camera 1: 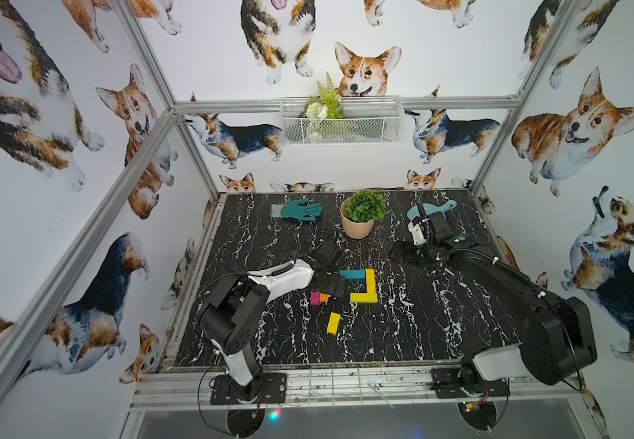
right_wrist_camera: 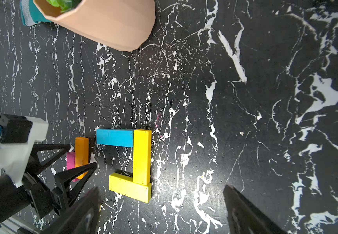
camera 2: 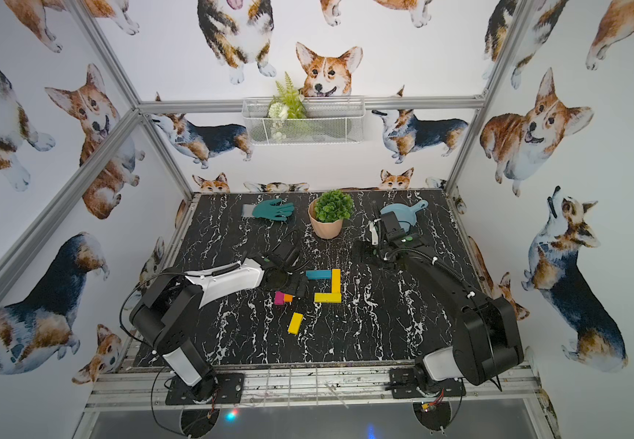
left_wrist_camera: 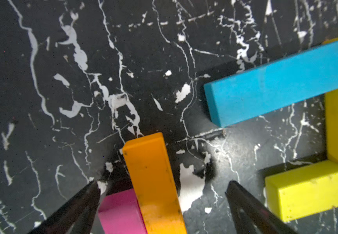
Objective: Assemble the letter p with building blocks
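Note:
A blue block [right_wrist_camera: 115, 137] touches the upper end of a long yellow block [right_wrist_camera: 142, 156], and a second yellow block [right_wrist_camera: 130, 187] extends left from its lower end. Left of this shape, an orange block [left_wrist_camera: 153, 183] lies against a magenta block [left_wrist_camera: 122, 213]. One loose yellow block [camera 1: 333, 323] rests nearer the front edge. Open and empty, my left gripper hovers over the orange block, with its fingers spread to either side of the orange and magenta pair. My right gripper, also open and empty, is held above the table right of the shape.
Behind the blocks stands a potted plant [camera 1: 358, 219]; a teal glove [camera 1: 301, 210] lies back left. A blue dustpan-like item [camera 2: 403, 214] is at the back right, partly behind the right arm. Table space right of the shape is clear.

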